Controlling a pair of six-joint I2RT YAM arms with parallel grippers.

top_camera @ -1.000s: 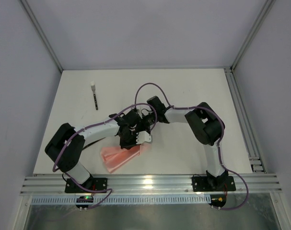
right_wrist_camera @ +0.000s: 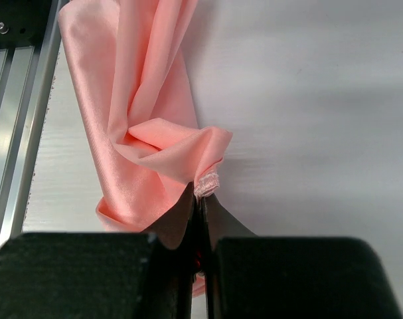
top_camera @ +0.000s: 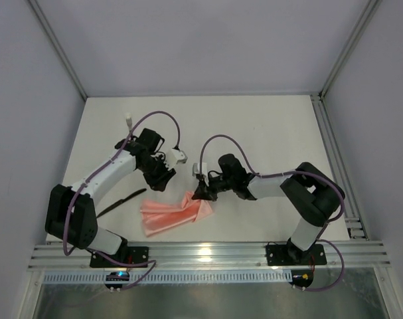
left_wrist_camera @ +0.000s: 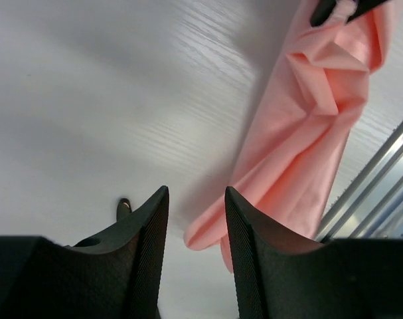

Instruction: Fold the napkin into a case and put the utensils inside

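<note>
The pink napkin lies rumpled and partly folded near the table's front edge. In the right wrist view my right gripper is shut on a bunched corner of the napkin. Up and to the left of the cloth hovers my left gripper; its fingers stand apart with nothing held, and the napkin appears beyond them. A black-handled utensil lies left of the napkin. Farther back is a fork with a pale head, its handle mostly hidden by the left arm.
Bare white table stretches across the back and right. A metal rail runs along the front edge, close to the napkin. The two grippers are near each other at mid-table.
My left gripper has drawn away from the napkin, back and to the left, exposing its folds. The right gripper has moved toward the front and now grips the napkin's right part.
</note>
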